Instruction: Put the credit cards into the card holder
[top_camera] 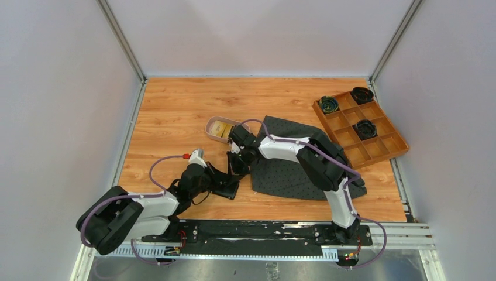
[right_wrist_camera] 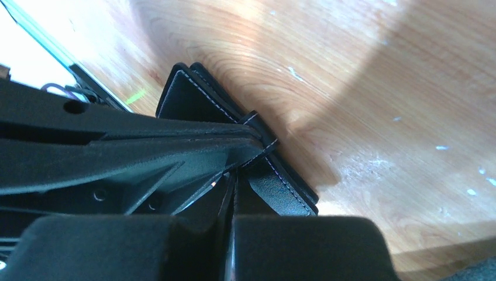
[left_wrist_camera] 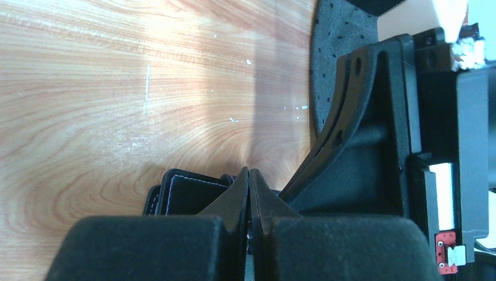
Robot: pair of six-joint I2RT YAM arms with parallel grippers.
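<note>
The black card holder (top_camera: 225, 190) lies on the wood near the front, left of the middle, partly under both grippers. Its stitched edges and strap (right_wrist_camera: 257, 132) show in the right wrist view. My left gripper is shut over the card holder (left_wrist_camera: 190, 193). From the other side comes my right gripper, also shut, its tips down at the card holder (right_wrist_camera: 193, 99). Left fingers reach across the strap there. Neither gripper shows anything clearly between its fingers; the holder's contact with the tips is largely hidden. No card can be made out clearly in the holder.
A pale pink box (top_camera: 209, 123) with yellow pieces (top_camera: 218, 128) stands behind the right gripper. The right arm passes above a dark dotted cloth (top_camera: 286, 181). Far right is a wooden compartment tray (top_camera: 383, 143) with coiled dark items. The back left table is bare.
</note>
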